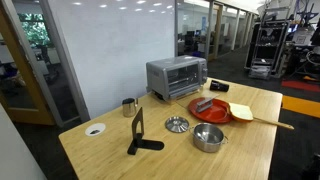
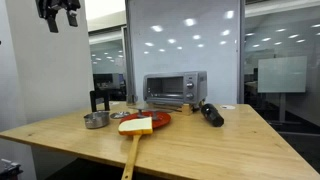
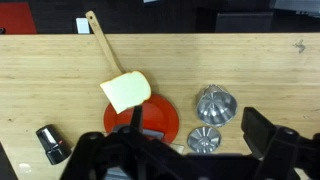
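My gripper stands open, its fingers wide apart and nothing between them. It hangs high above the table, at the upper left in exterior view 2 (image 2: 62, 18). Below it in the wrist view lie a red plate (image 3: 167, 112), a small metal pot (image 3: 216, 104) and a round metal lid (image 3: 204, 140). A spatula (image 3: 126, 91) with a pale broad head overlaps the plate's edge, its wooden handle pointing away from the plate. A grey object (image 1: 204, 103) rests on the plate, partly hidden by my gripper in the wrist view.
A toaster oven (image 1: 176, 76) stands at the back of the wooden table. Beside it lies a black cylinder (image 2: 211, 115). A black upright stand (image 1: 140, 135), a metal cup (image 1: 129, 106) and a white disc (image 1: 95, 129) occupy the other side. Bare tabletop (image 2: 255, 135) shows beyond the cylinder.
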